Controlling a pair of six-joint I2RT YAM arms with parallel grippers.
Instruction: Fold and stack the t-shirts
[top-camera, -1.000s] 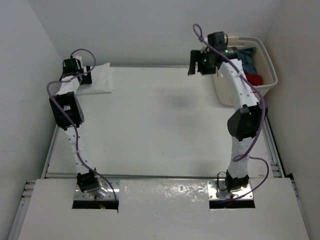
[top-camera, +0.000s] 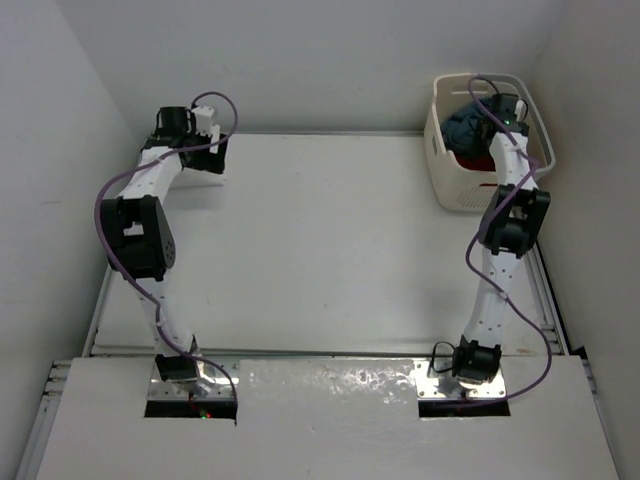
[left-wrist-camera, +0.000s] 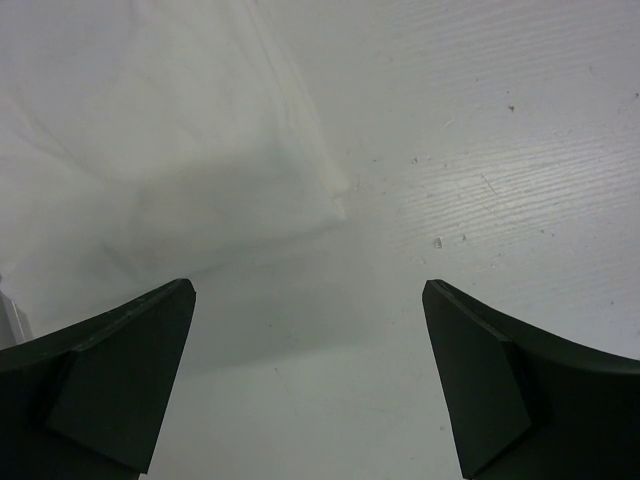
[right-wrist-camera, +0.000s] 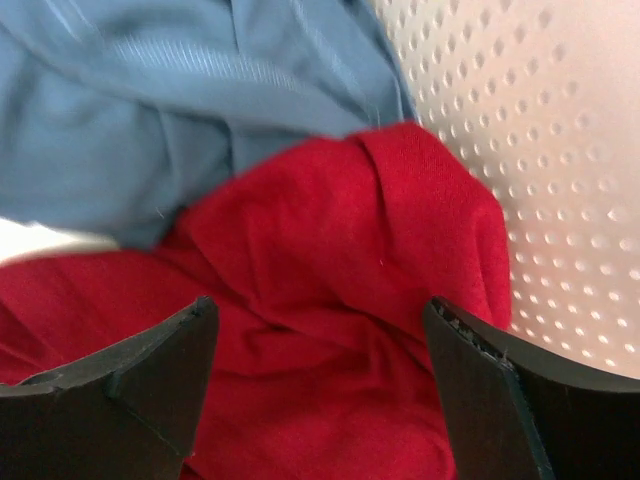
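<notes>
A white folded shirt lies on the table at the back left, mostly under my left gripper, which is open just above its edge with nothing between the fingertips. My right gripper is open down inside the white laundry basket at the back right. Between and below its fingers lies a crumpled red shirt, with a blue shirt beside it and a sliver of white cloth at the left of the right wrist view.
The middle and front of the table are bare. Walls stand close at the back, left and right. The basket's perforated wall is beside the right gripper.
My right gripper has swung from the middle back over to the basket and gone down into it. My left gripper has shifted right and a little toward the front over the white shirt.
</notes>
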